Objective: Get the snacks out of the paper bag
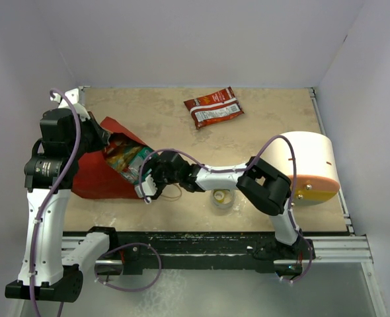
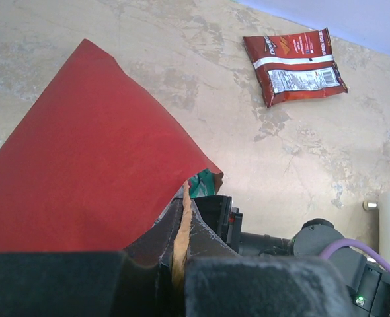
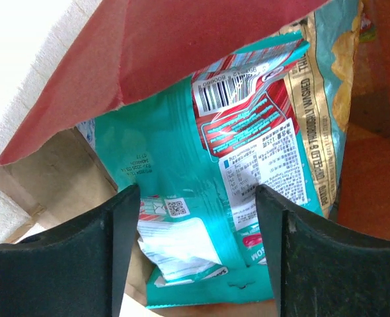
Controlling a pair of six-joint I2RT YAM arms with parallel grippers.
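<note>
The red paper bag (image 1: 99, 181) lies on its side at the left, its mouth held up by my left gripper (image 1: 106, 137), which is shut on the bag's tan edge (image 2: 180, 244). Inside lie a teal snack packet (image 3: 168, 152) with red and white labels and a tan and blue packet. My right gripper is at the bag's mouth, fingers apart over the teal packet; whether they touch it I cannot tell. A red snack bag (image 1: 213, 107) lies outside on the table at the back.
A white rounded object (image 1: 297, 155) with an orange and yellow side stands at the right. A tape roll (image 1: 223, 203) lies near the front, beside my right arm. The back and middle of the table (image 1: 261, 105) are mostly clear.
</note>
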